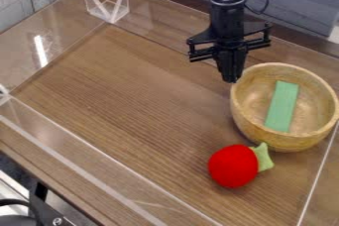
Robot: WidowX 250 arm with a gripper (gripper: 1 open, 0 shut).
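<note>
My black gripper (231, 50) hangs at the top middle, just behind and left of a tan bowl (245, 116), its fingers close together and pointing down. Nothing shows between them. A flat light-green block (282, 106) lies inside the bowl. In front of the bowl, toward the bottom right, lies a red tomato-like object (233, 166) with a pale green piece (261, 157) at its right.
The wooden table (119, 111) is clear across the middle and left. A clear plastic V-shaped piece (103, 4) stands at the back left. Dark cable-like shapes (14, 210) show at the lower left edge.
</note>
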